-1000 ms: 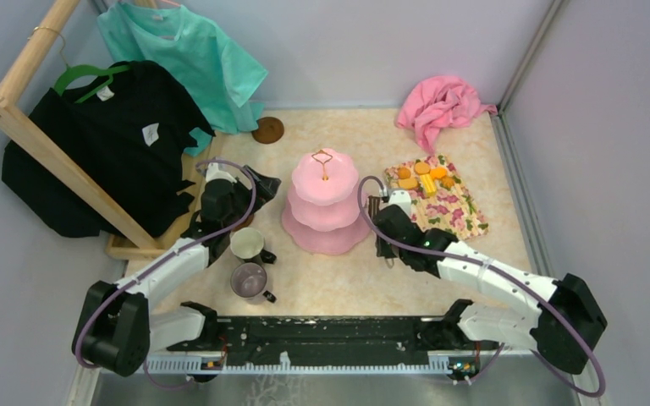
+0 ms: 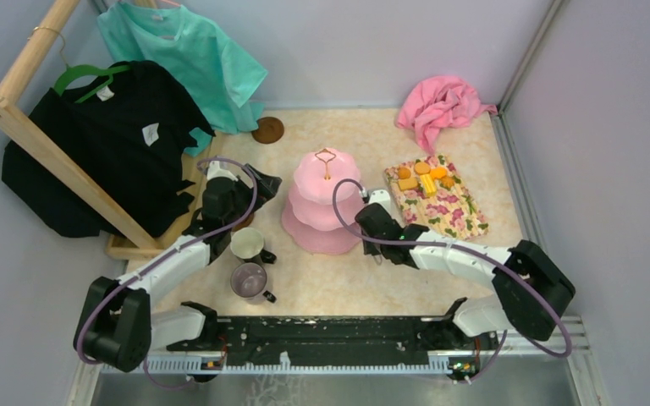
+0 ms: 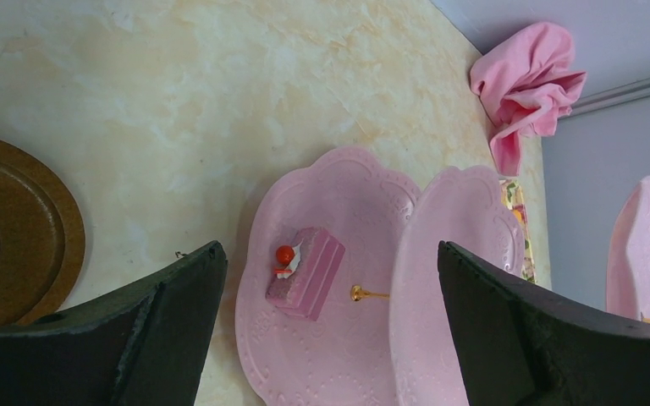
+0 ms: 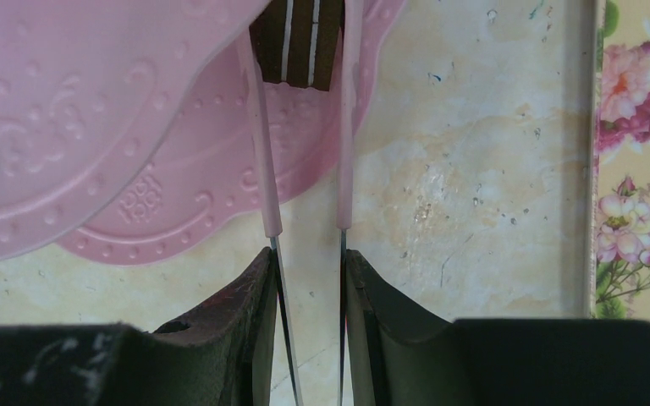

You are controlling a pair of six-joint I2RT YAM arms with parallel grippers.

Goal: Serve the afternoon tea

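A pink three-tier stand (image 2: 322, 182) is in the middle. My right gripper is shut on pink-tipped tongs (image 4: 346, 169), which grip a dark layered cake piece (image 4: 300, 46) over the stand's lower tier, partly hidden by the tier above. My left gripper is open with nothing between its fingers, left of the stand; in its view a pink cake with a red berry (image 3: 305, 275) sits on a tier. A flowered tray (image 2: 453, 211) holds several orange and yellow pieces.
A white mug (image 2: 245, 244) and grey mug (image 2: 250, 282) stand front left. A brown coaster (image 2: 267, 129) and pink cloth (image 2: 440, 106) lie at the back. A clothes rack (image 2: 34, 139) fills the left side. The front middle of the table is clear.
My right gripper has moved leftward with the tongs and cake piece, toward and into the stand. The left arm is still.
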